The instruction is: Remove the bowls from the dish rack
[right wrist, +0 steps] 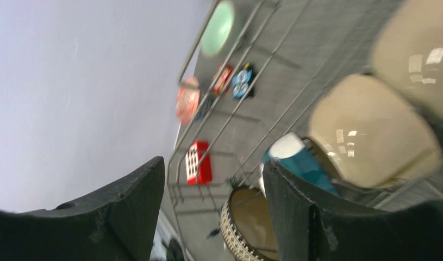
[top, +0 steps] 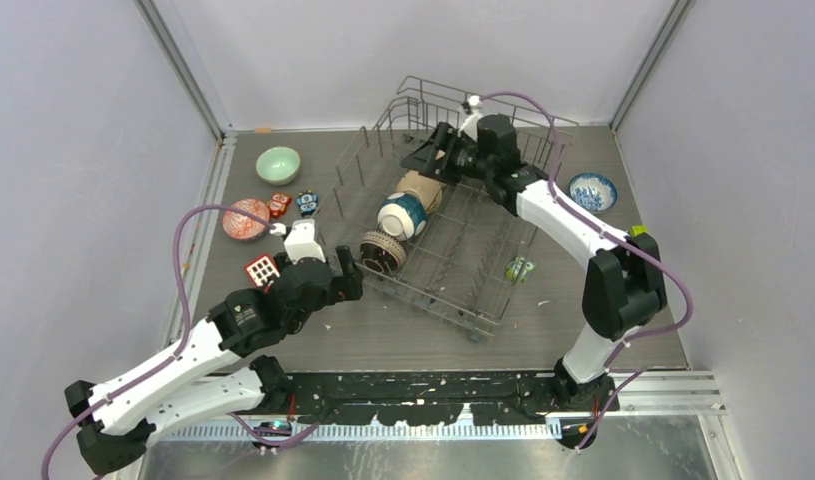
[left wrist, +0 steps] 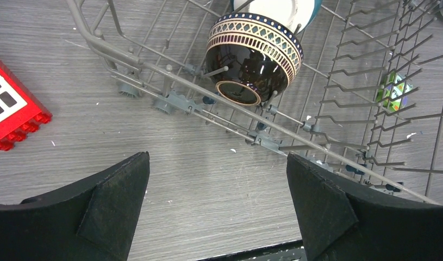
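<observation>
In the wire dish rack (top: 448, 270) a row of bowls leans: a black bowl with a patterned band (top: 383, 252), a teal-and-white bowl (top: 401, 216) and a tan bowl (top: 420, 188). A second tan bowl (right wrist: 417, 60) shows blurred in the right wrist view; from above, the right arm mostly covers it. My right gripper hangs over the rack's back part, fingers apart and nothing between them. My left gripper is open and empty, just in front of the rack's front left edge, near the black bowl.
Left of the rack sit a mint bowl (top: 278, 165), a red patterned bowl (top: 246, 219) and small toys. A blue-and-white bowl (top: 592, 193) stands to the right. The rack's raised back rails (top: 413, 85) border the right gripper. Front table strip is clear.
</observation>
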